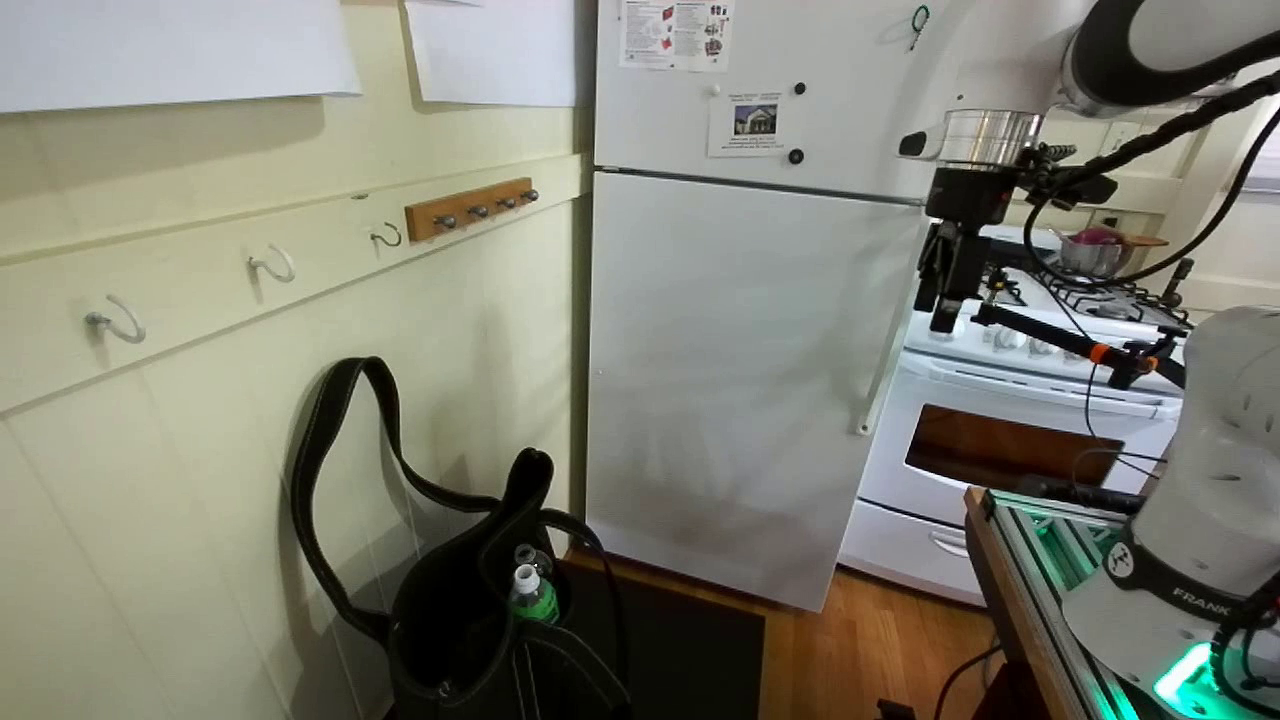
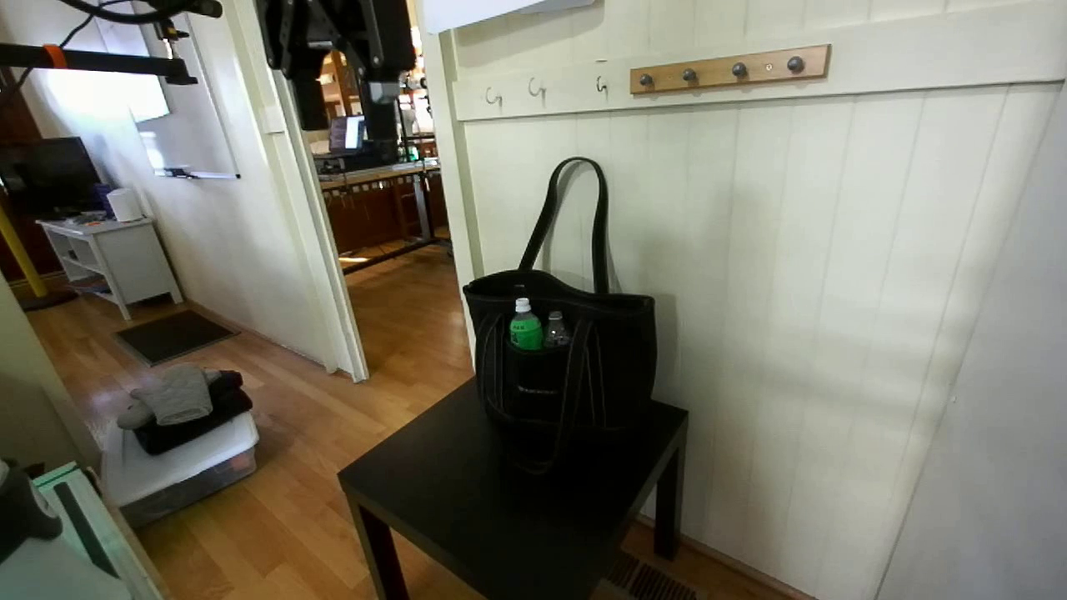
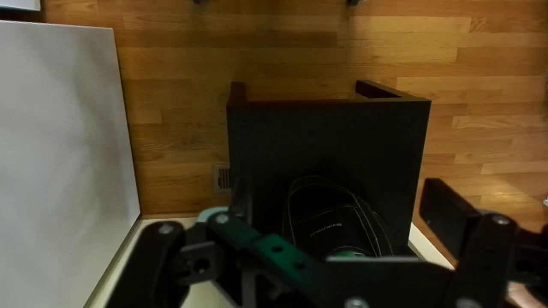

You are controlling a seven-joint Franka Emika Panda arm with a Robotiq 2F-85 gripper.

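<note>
My gripper [image 1: 944,314] hangs fingers-down in front of the fridge's handle side, well above and away from the bag. Its two fingers stand wide apart in the wrist view, open, with nothing held between them. On a low black table [image 2: 430,490] a black tote bag [image 2: 620,360] leans against the wall, one long strap [image 2: 600,215] standing up in a loop. A green-labelled bottle [image 2: 525,327] and a clear bottle [image 2: 556,330] poke out of its front pocket. From the wrist, the bag [image 3: 329,220] shows only partly, below and beyond the fingers.
On the wall are white hooks [image 1: 274,264] and a wooden peg rack [image 1: 470,210]. The white fridge [image 1: 732,384] stands beside the wall, the stove [image 1: 1008,420] to its right. A bin with folded clothes [image 2: 190,410] sits on the floor. Air above the table is clear.
</note>
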